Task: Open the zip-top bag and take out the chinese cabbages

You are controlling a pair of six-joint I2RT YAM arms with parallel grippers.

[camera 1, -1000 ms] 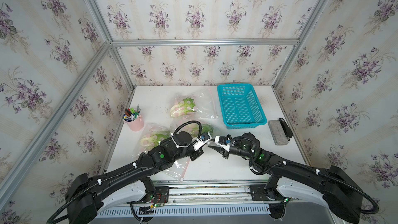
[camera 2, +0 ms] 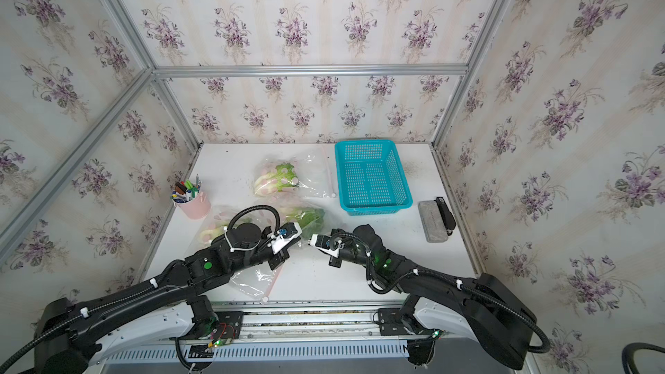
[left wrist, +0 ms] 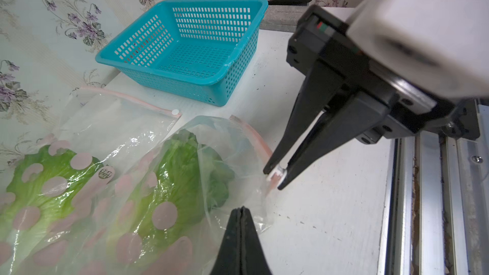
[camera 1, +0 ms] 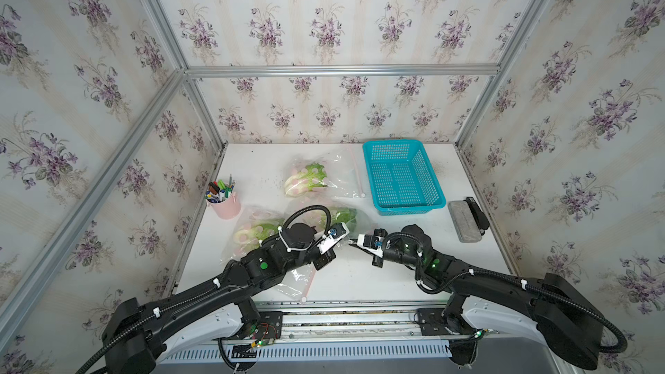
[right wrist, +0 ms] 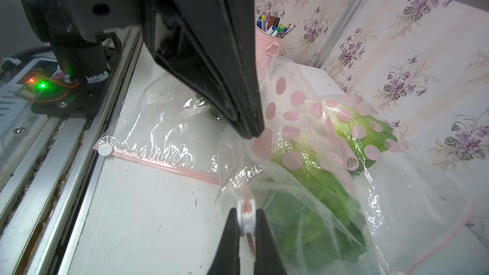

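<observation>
The middle zip top bag (left wrist: 214,137), clear with pink dots, lies on the table holding a green chinese cabbage (left wrist: 173,188). At its open-side corner, a white zip slider (right wrist: 247,216) sits between the fingertips of my right gripper, which is closed down on it. My left gripper is shut at the bag's near edge; whether film is pinched between its tips cannot be made out. Another bagged cabbage (camera 1: 304,180) lies behind, and a third bagged cabbage (camera 1: 253,230) lies left, partly behind my left arm.
A blue basket (camera 1: 405,176) stands empty at the back right. The pink pen cup (camera 1: 225,204) is at the left edge, and a grey eraser (camera 1: 464,221) lies far right. The table between the basket and the front rail is clear.
My right gripper has moved a little down. The left gripper moved slightly left. The bags stay roughly in place.
</observation>
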